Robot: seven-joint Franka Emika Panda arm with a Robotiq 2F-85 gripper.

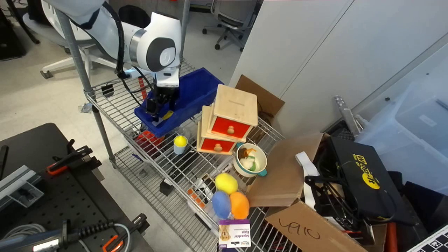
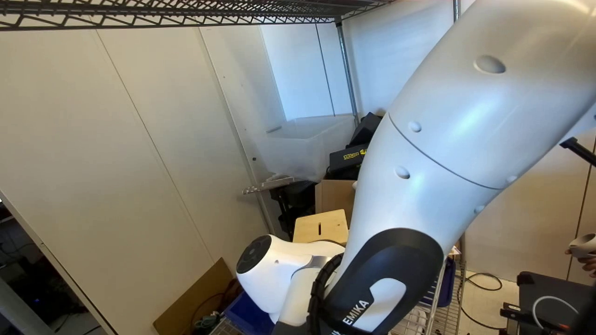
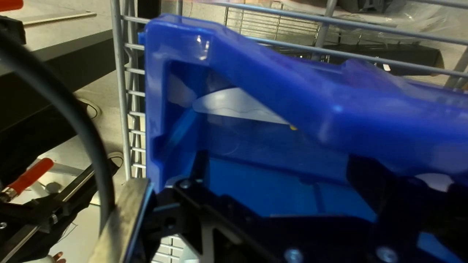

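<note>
My gripper points down into the blue bin on the wire shelf. In the wrist view, its dark fingers stand wide apart, open, and nothing shows between them. A white, blade-like object with a speck of yellow lies along the bin's inner wall, beyond the fingers and not gripped. From outside, its yellow part shows just beside the gripper. The bin's near rim hides some of it. Exterior view 2 shows the arm, but the gripper is hidden there.
Beside the bin are stacked wooden boxes with red drawers. A cup with a yellow ball, a bowl of toys and coloured eggs sit farther along the shelf. A shelf post stands near the arm.
</note>
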